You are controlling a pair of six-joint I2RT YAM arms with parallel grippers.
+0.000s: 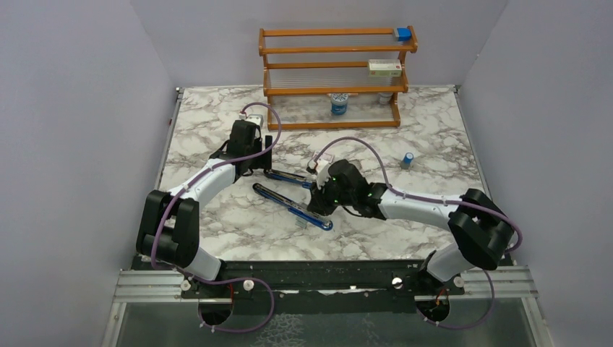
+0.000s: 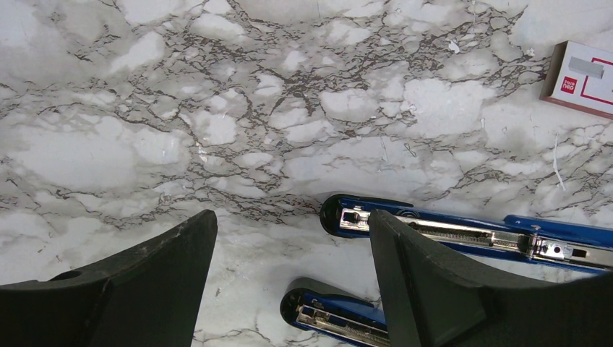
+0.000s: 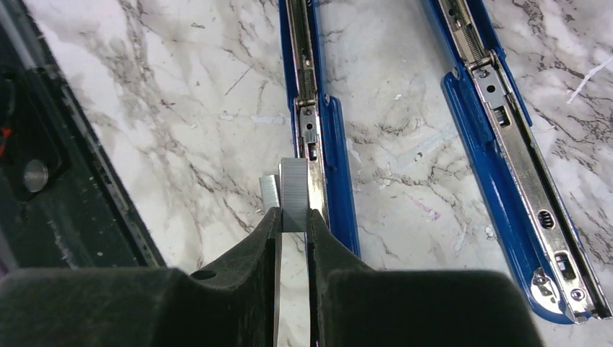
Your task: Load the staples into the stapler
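Two blue staplers lie opened out flat: the front stapler (image 1: 293,207) and the back stapler (image 1: 289,177). In the right wrist view, my right gripper is shut on a grey strip of staples (image 3: 294,189), which juts forward from the fingertips. That strip appears over the edge of the front stapler's metal channel (image 3: 312,170); whether it touches cannot be told. Another staple strip (image 3: 269,191) lies on the table beside that stapler. My left gripper stands open near the staplers' far ends, with nothing held between its fingers.
On the table behind the staplers is a small staple box (image 2: 584,78). A blue-capped bottle (image 1: 407,160) stands to the right, and a wooden rack (image 1: 334,125) at the back. Bare marble lies to the front left and right.
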